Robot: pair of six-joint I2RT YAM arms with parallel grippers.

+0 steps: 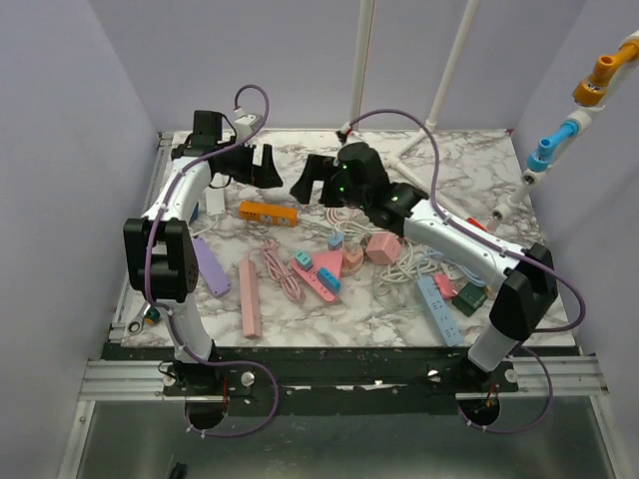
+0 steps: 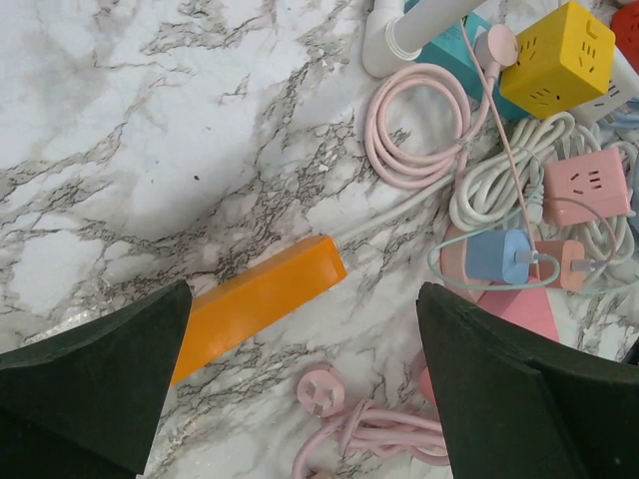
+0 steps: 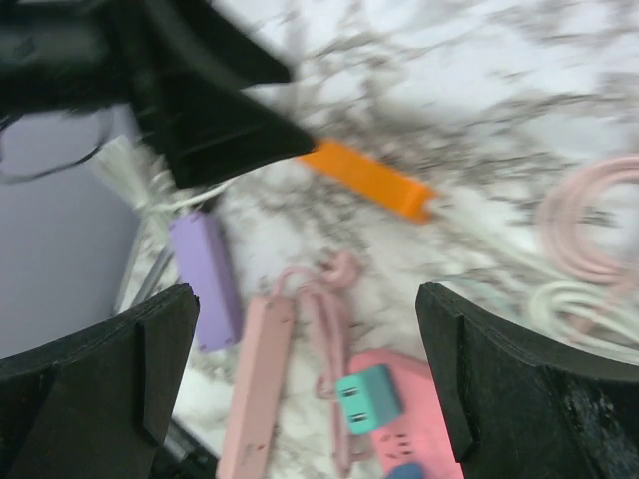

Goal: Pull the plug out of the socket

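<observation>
The orange power strip (image 1: 268,214) lies flat on the marble table, below my left gripper (image 1: 260,170). My left gripper is open above it, its dark fingers (image 2: 95,374) apart with nothing held. A pink plug (image 2: 321,391) lies loose near the strip, its prongs showing in the left wrist view. Its bundled pink cable (image 1: 282,271) lies beside the pale pink strip (image 1: 250,299). Up and right of the orange strip, my right gripper (image 1: 312,180) hangs open and empty; its fingers (image 3: 519,379) stand wide in the right wrist view.
A purple strip (image 1: 211,265) lies at the left. Right of the cable is a pink triangular socket block (image 1: 327,263) with a teal plug (image 1: 304,258) and a blue plug (image 1: 328,279). A blue strip (image 1: 439,309) lies front right; white pipes (image 1: 361,60) stand at the back.
</observation>
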